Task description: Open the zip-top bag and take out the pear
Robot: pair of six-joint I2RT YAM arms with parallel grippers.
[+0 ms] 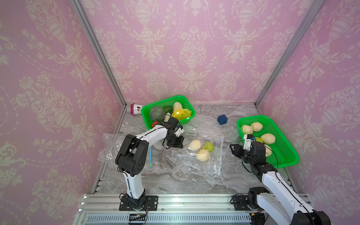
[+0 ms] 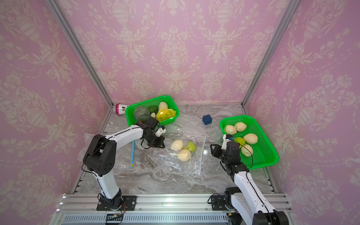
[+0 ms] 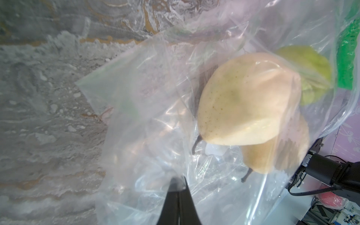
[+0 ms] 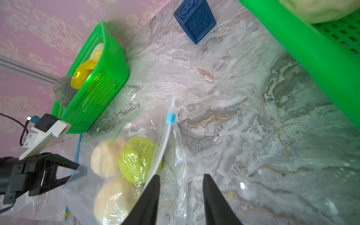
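A clear zip top bag [image 1: 215, 165] lies mid-table, holding two pale pears [image 2: 183, 155] and a green pear [image 4: 136, 159]; its blue slider [image 4: 170, 118] sits at the right edge. My left gripper is shut on the bag's left side, its tips against the plastic; whether film is between them cannot be seen. My right gripper stands open to the right of the bag, beside the basket, with nothing visible between its fingers.
A green basket of vegetables [image 1: 166, 101] stands at the back left, another with pears [image 1: 285, 153] at the right. A blue cube [image 1: 222, 119] lies at the back. Loose plastic bags [image 1: 110, 148] lie at the far left.
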